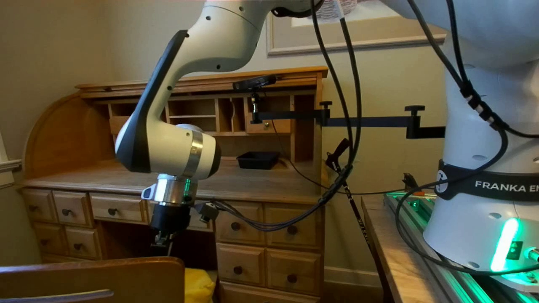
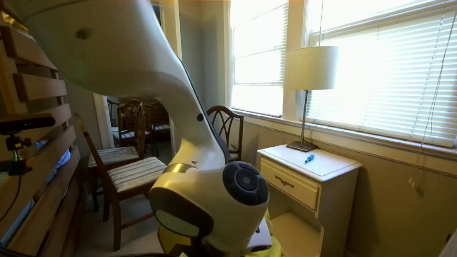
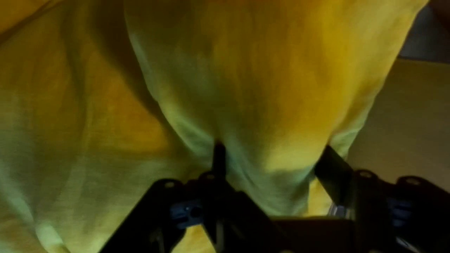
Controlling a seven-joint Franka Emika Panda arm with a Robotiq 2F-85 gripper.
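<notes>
A yellow cloth [image 3: 270, 97] fills most of the wrist view, with a loose fold running down between the fingers of my gripper. The two fingers stand apart, their tips touching or very close to the fabric; cloth lies in the gap, but it is not pinched tight. In exterior view 1 the gripper [image 1: 164, 245] points down behind a wooden chair back, its tips partly hidden. Part of the yellow cloth [image 1: 198, 286] shows right of that chair back. Exterior view 2 has a bit of yellow cloth [image 2: 275, 248] under the arm, with the gripper hidden.
The wooden chair back [image 1: 91, 277] stands in front of the gripper. Behind is a roll-top desk [image 1: 121, 174] bearing a black tray [image 1: 258, 160]. A white nightstand [image 2: 308, 162] holds a lamp [image 2: 311, 68] and a blue object [image 2: 309, 158]. Cables [image 1: 283, 224] hang from the arm.
</notes>
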